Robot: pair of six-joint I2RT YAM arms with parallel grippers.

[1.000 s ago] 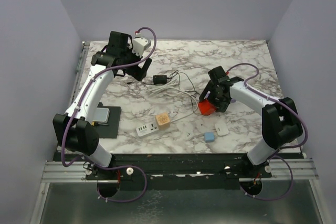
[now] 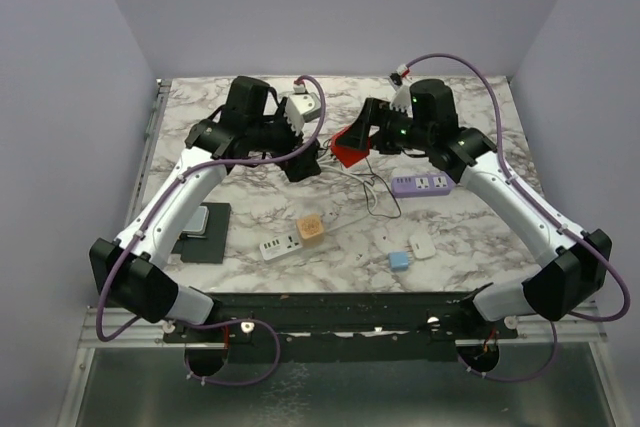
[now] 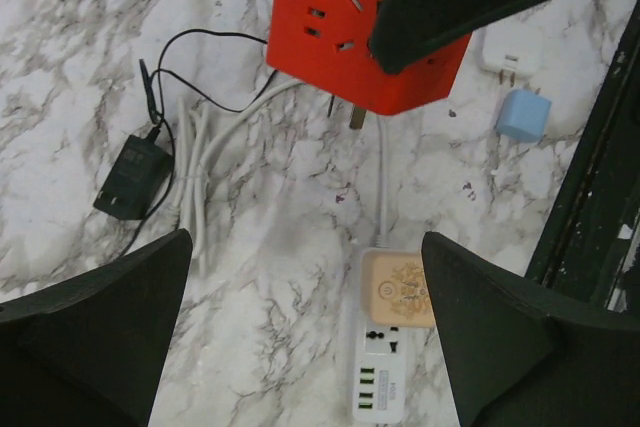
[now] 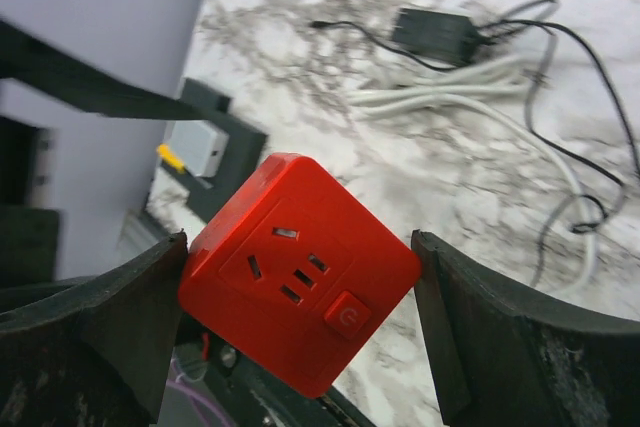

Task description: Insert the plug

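Note:
A red cube adapter [image 2: 349,147] is raised at the middle, between the fingers of my right gripper; whether these press on it I cannot tell. Its socket face and power button show in the right wrist view, plug pins beneath it in the left wrist view [image 3: 340,37]. My left gripper stands open just left of the adapter, nothing between its fingers. Below lies a white power strip [image 2: 276,248] with a beige cube [image 2: 310,229] at its right end [image 3: 398,287].
A black adapter [image 3: 133,175] with tangled cables lies behind. A purple strip [image 2: 420,186] is at right, a blue cube [image 2: 398,261] and white charger [image 2: 421,246] at front right, a dark stand with a silver item [image 2: 195,221] at left.
My right gripper has lifted the red adapter and carried it toward the middle. My left gripper has moved right, near it.

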